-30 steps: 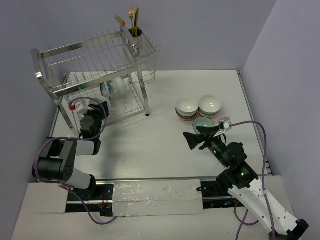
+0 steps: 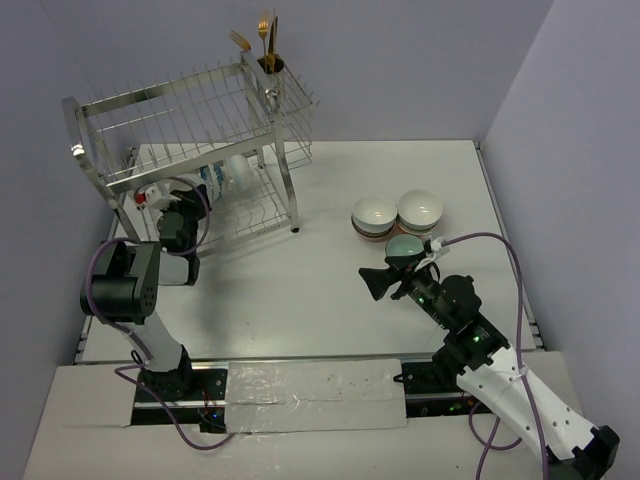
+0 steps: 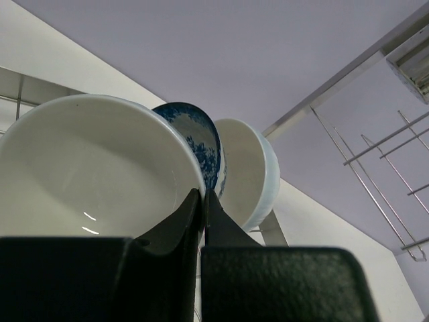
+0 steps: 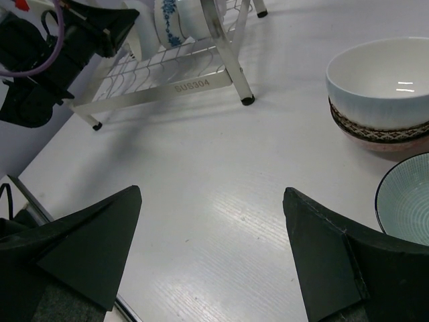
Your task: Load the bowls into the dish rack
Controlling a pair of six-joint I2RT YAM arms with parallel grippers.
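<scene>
My left gripper is shut on the rim of a white bowl (image 3: 100, 171), which is tilted on its side at the rack's lower tier. Beyond it in the left wrist view stand a blue-patterned bowl (image 3: 194, 137) and another pale bowl (image 3: 251, 174), both on edge. The dish rack (image 2: 190, 155) fills the upper left of the top view and partly hides these bowls. My right gripper is open above bare table, nothing between its fingers. Right of it are stacked bowls (image 4: 382, 80) and a green bowl (image 4: 409, 198); the top view shows a second stack (image 2: 420, 209).
Gold cutlery (image 2: 264, 35) stands in a holder at the rack's top right corner. A rack leg (image 2: 288, 190) rises near the held bowl's side. The middle of the table (image 2: 290, 290) is clear. Walls close in left, right and behind.
The left gripper has moved farther into the rack, up and slightly left in the top view, with the white bowl. The right gripper has shifted slightly left.
</scene>
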